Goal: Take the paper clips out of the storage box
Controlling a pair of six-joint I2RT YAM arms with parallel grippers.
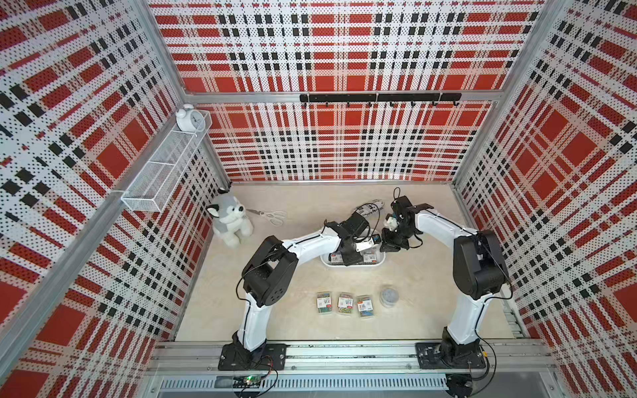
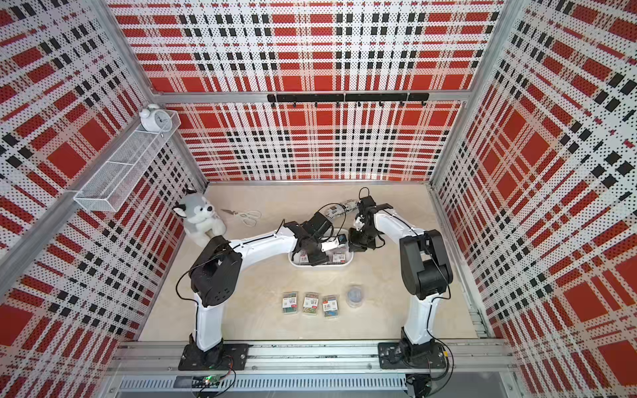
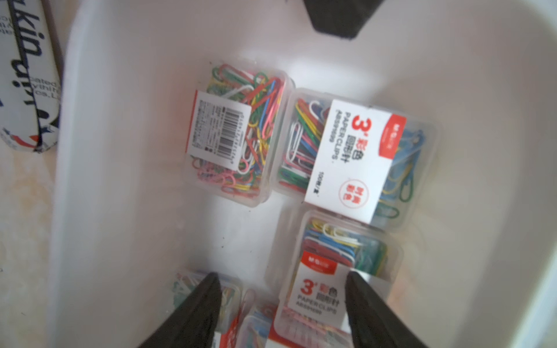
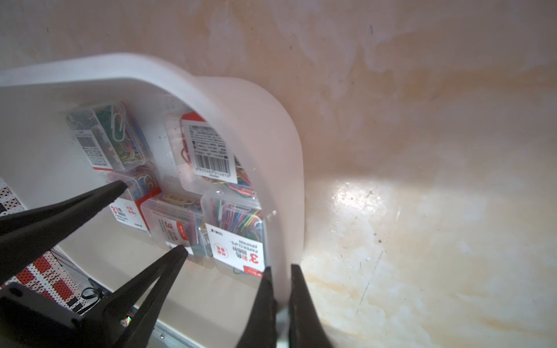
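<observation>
The white storage box (image 1: 380,264) stands mid-table with several clear paper clip boxes in it, such as one with a white-and-red label (image 3: 356,162) and one with a barcode (image 3: 232,130). My left gripper is part open inside the storage box, low over another paper clip box (image 3: 325,278); nothing is visibly gripped. Its two fingers (image 4: 156,272) also show in the right wrist view. At the storage box's right end, my right gripper is shut with the thin white rim (image 4: 278,255) between its fingers.
In front of the storage box lie three paper clip boxes (image 1: 345,303) in a row, with a round clear container (image 1: 389,296) at their right. A patterned pouch (image 2: 341,209) lies behind it. Scissors (image 1: 270,216) and a plush husky (image 1: 230,215) are back left. The front left table is clear.
</observation>
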